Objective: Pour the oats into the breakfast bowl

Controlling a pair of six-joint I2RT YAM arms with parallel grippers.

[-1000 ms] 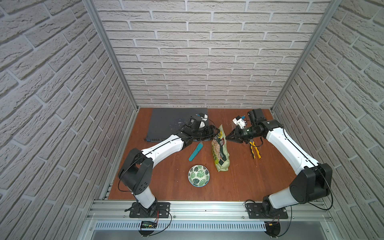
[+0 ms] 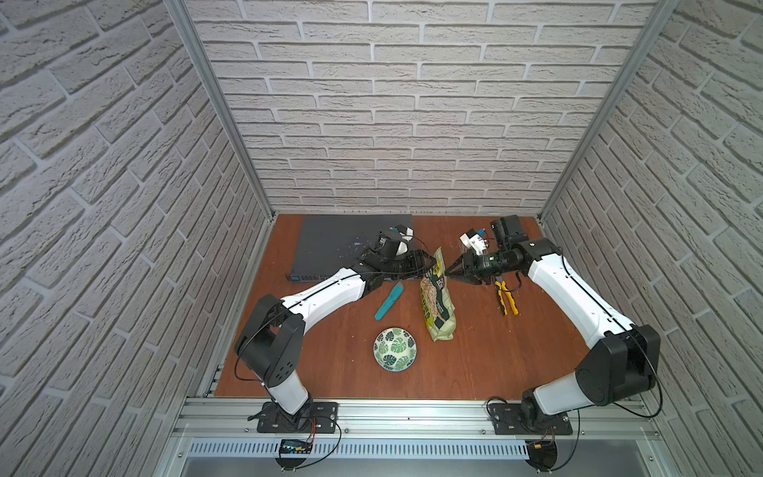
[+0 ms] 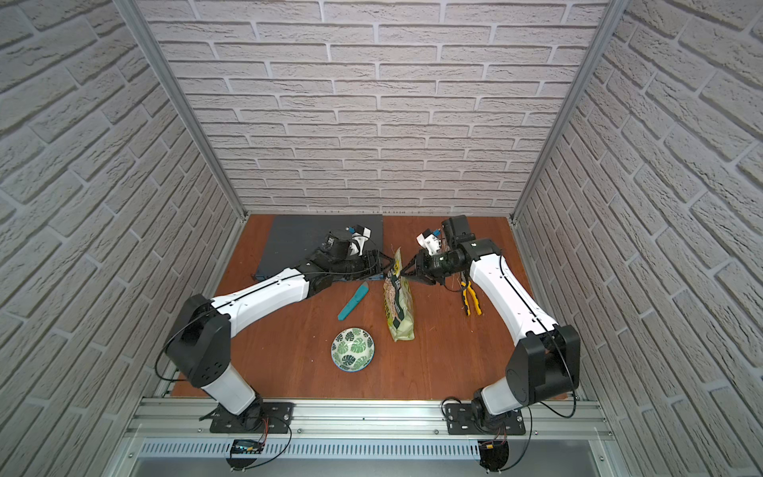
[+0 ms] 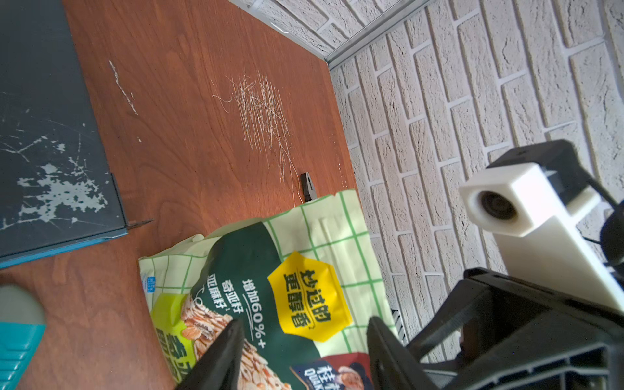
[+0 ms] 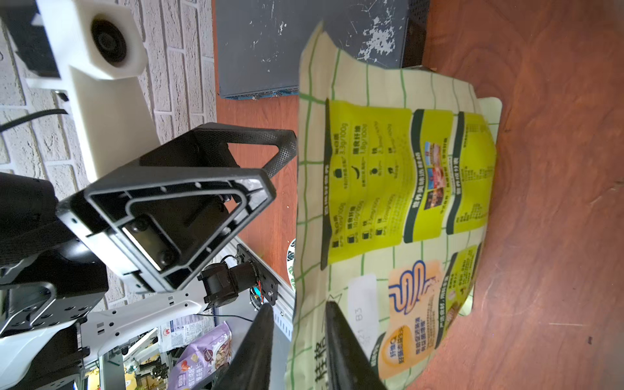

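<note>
The oats bag [image 2: 438,306], pale green with dark and yellow panels, stands upright on the table between my two grippers. My left gripper [image 2: 430,264] is at the upper left of the bag; in the left wrist view its fingers [image 4: 221,354] stand apart in front of the printed face [image 4: 286,312]. On the other side, my right gripper [image 2: 453,275] is open at the bag's upper part, its fingers [image 5: 256,351] spread near the bag's side edge [image 5: 305,260]. Whether either touches the bag is unclear. A leaf-patterned bowl [image 2: 395,349] sits in front, left of the bag; no oats show in it.
A teal-handled tool [image 2: 388,302] lies behind the bowl. Yellow-handled pliers [image 2: 506,298] rest under the right arm. The dark grey box [image 2: 334,246] fills the back left. Bare table lies to the right of the bag.
The right gripper went slightly left toward the bag. The bag's upper part stayed in place. The left arm looks still.
</note>
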